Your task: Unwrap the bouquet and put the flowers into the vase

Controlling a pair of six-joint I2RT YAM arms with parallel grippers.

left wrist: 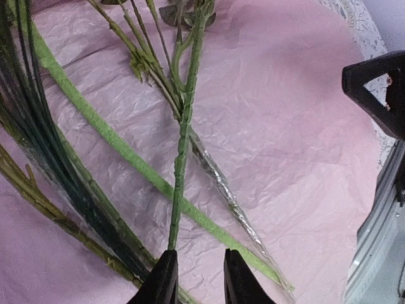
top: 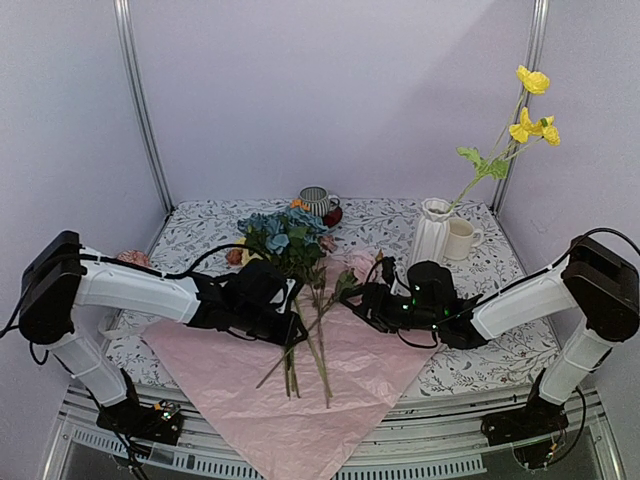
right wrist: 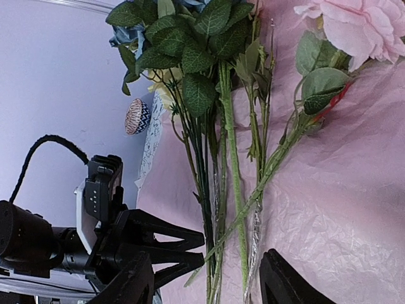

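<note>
The white vase [top: 430, 235] stands at the back right, holding tall yellow flowers [top: 532, 81]. Across the pink paper lies a bunch of flowers, with blue blooms [top: 275, 230] at the far end and stems pointing toward the front. A pink flower [right wrist: 367, 28] lies to their right, its green stem [right wrist: 269, 168] slanting over the others. My left gripper is open above the stems from the left, a gap between its fingertips, nothing clearly held. From the right, my right gripper is open too, stems visible beyond its fingers [right wrist: 273, 275].
A cream mug [top: 460, 240] stands right beside the vase, and a striped cup [top: 314, 200] is behind the blooms. Pink paper [top: 330, 440] is bare toward the front. The two grippers are close together over the stems.
</note>
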